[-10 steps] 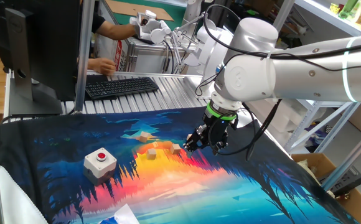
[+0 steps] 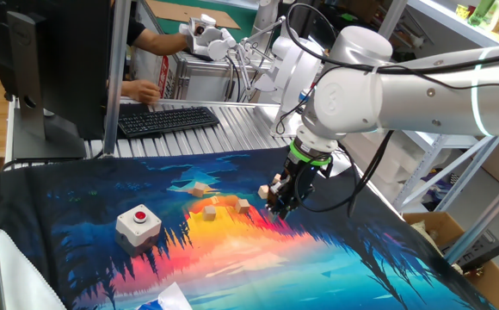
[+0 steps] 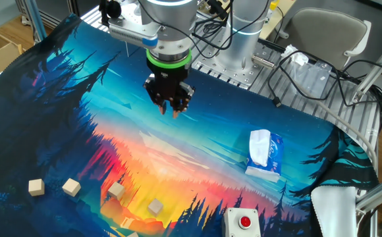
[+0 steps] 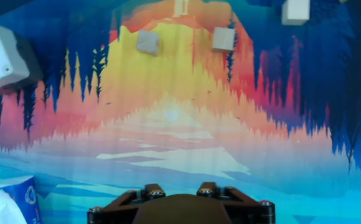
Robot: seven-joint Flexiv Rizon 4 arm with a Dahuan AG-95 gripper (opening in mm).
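My gripper (image 3: 169, 112) hangs over the blue part of the printed cloth, pointing down. A gap shows between its fingertips, in exterior view 2 and along the bottom of the wrist view, with nothing in it. Small wooden cubes lie spread on the cloth, apart from the gripper: one cube (image 3: 36, 187) at the far left, a second cube (image 3: 71, 187) beside it, then a third cube (image 3: 116, 190) and another cube (image 3: 155, 207) to the right. The wrist view has a grey-looking cube (image 4: 147, 42) and a paler cube (image 4: 223, 39) near its top, well ahead of the fingers.
A white box with a red button (image 2: 138, 228) stands on the cloth, left of the cubes. A blue tissue pack (image 3: 265, 155) lies to the gripper's right in exterior view 2. A monitor (image 2: 56, 77) and keyboard (image 2: 168, 121) edge the table. The cloth's middle is clear.
In exterior view 1 the gripper has shifted slightly right and turned a little, uncovering more of the cubes behind it. The visible cubes and the button box have stayed put.
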